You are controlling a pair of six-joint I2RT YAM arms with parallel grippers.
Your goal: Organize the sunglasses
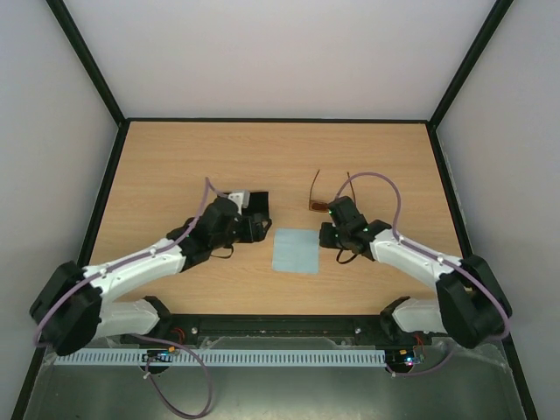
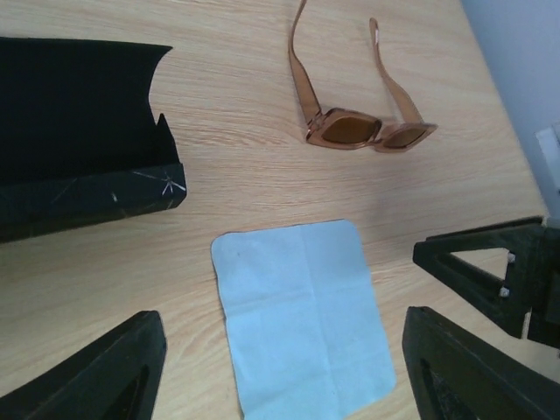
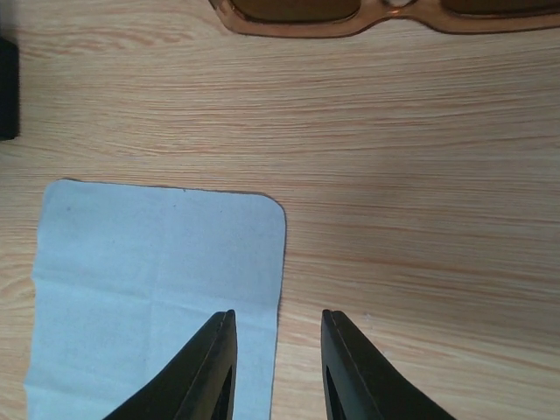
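Brown sunglasses (image 2: 348, 129) rest on the table with both temples unfolded toward the back, right of centre. A black case (image 2: 87, 188) lies opened at the centre left; in the top view my left arm covers much of it. Between them and nearer the front, a light blue cloth (image 1: 296, 251) is spread flat. My left gripper is over the table by the cloth and case, its fingers apart and empty. My right gripper hangs above the cloth's right edge, in front of the sunglasses, fingers parted with nothing between them.
The wooden table (image 1: 166, 149) is bare at the back and along both sides. Dark frame bars edge it, with pale walls beyond. The two grippers are fairly close together around the cloth.
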